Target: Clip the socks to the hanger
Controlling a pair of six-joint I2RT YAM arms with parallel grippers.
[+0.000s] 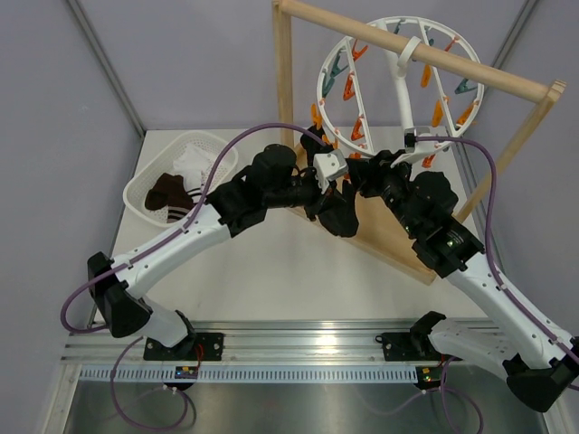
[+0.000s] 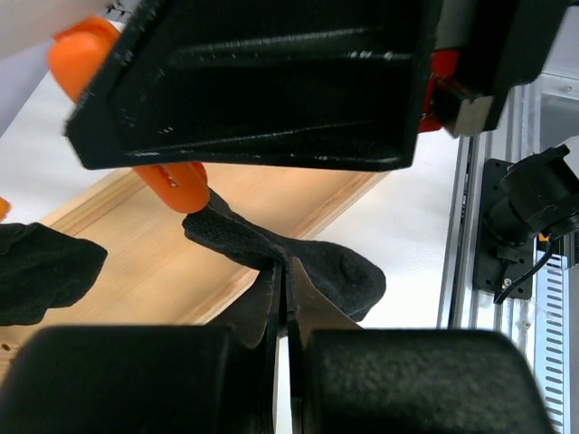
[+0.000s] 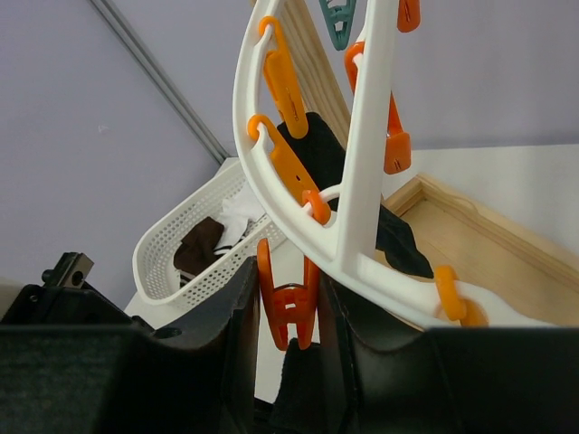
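My left gripper is shut on a dark grey sock [image 2: 335,276], which hangs from its fingertips below an orange clip [image 2: 176,185]. My right gripper is shut on an orange-red clip [image 3: 298,298] on the lower rim of the white round hanger [image 3: 366,190]. Another dark sock [image 3: 312,149] hangs from clips further along the ring. Both grippers meet at the lower left of the hanger in the top view [image 1: 322,108].
The hanger hangs on a wooden frame [image 1: 502,77] over a wooden base [image 1: 389,253]. A white basket [image 1: 140,181] holds brown and white socks at the back left. The table's front middle is clear.
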